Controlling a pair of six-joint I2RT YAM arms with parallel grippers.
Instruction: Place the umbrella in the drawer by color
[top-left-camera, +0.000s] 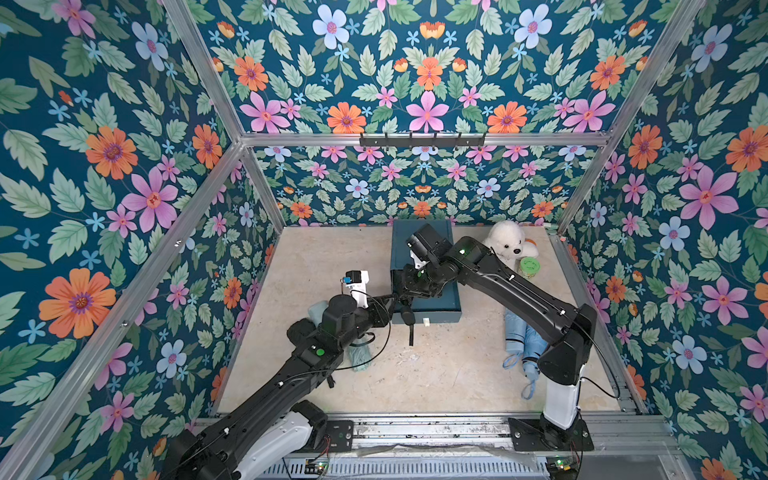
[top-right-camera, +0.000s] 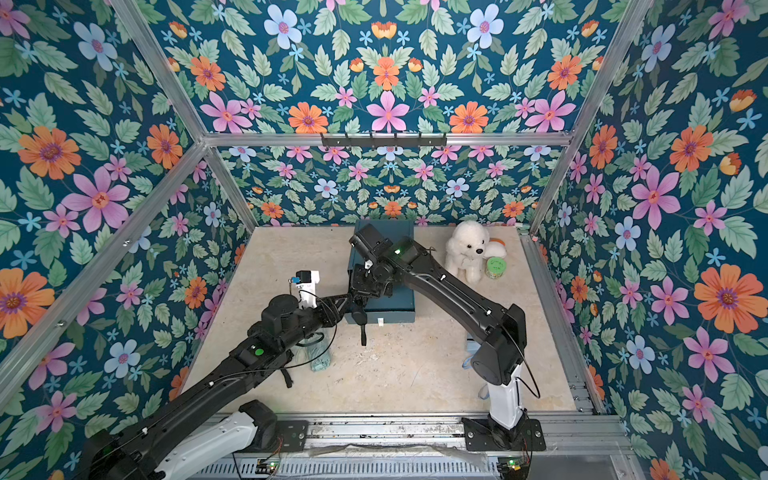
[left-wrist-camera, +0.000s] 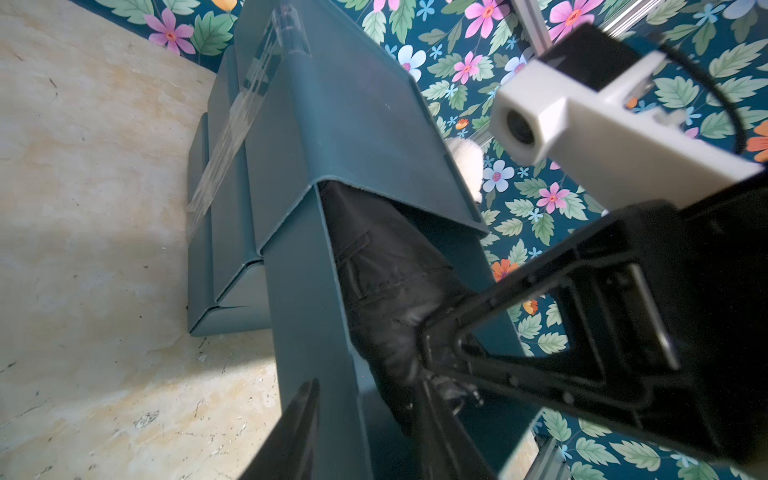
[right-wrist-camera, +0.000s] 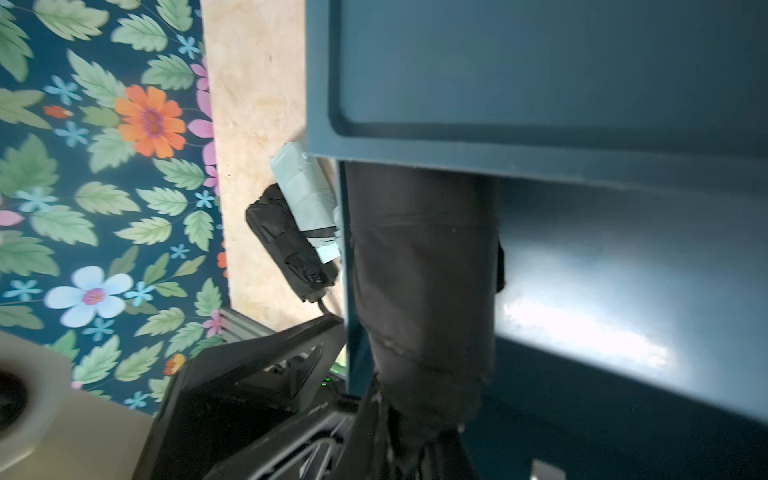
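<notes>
A black umbrella (left-wrist-camera: 376, 272) lies inside the open dark teal drawer (left-wrist-camera: 300, 304), along one side, partly under the lid above, as both wrist views show (right-wrist-camera: 424, 264). My left gripper (top-left-camera: 388, 304) is at the drawer's front left; in its wrist view its fingers are at the drawer wall. My right gripper (top-right-camera: 364, 288) is over the drawer, at the umbrella's near end. The two grippers overlap, and their fingers are hard to make out. A pale mint umbrella (right-wrist-camera: 304, 192) and another black one (right-wrist-camera: 284, 240) lie left of the drawer.
Blue umbrellas (top-left-camera: 516, 336) lie right of the drawer. A white plush dog (top-right-camera: 468, 248) and a green container (top-right-camera: 496, 268) stand behind them. The table's front middle is mostly clear.
</notes>
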